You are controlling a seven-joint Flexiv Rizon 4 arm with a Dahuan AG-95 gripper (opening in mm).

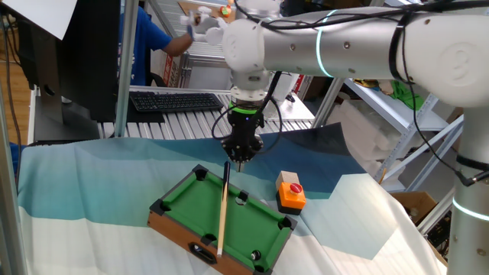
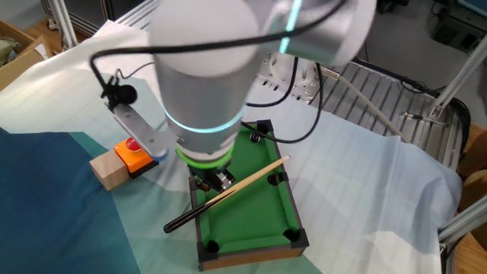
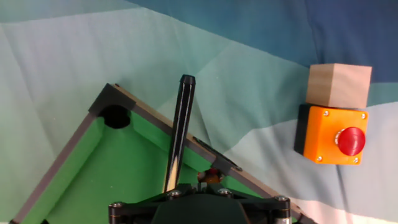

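A small pool table (image 1: 187, 210) with green felt lies on the cloth. Across it rests a cue stick (image 1: 223, 218), its black butt (image 3: 181, 112) overhanging the far rail and its pale end over the opposite rail. My gripper points down above the far side rail, close to the cue; its fingers look drawn together, with nothing visible between them. In exterior view 2 the arm hides part of the table, and the gripper (image 2: 222, 181) appears beside the cue. A dark ball (image 1: 256, 254) sits near a corner pocket.
An orange box with a red button (image 3: 351, 141) stands beside a wooden block (image 3: 339, 85), off the pool table's far long side. A keyboard (image 1: 176, 101) and monitor are behind the cloth, where a person sits. Open cloth lies left of the pool table.
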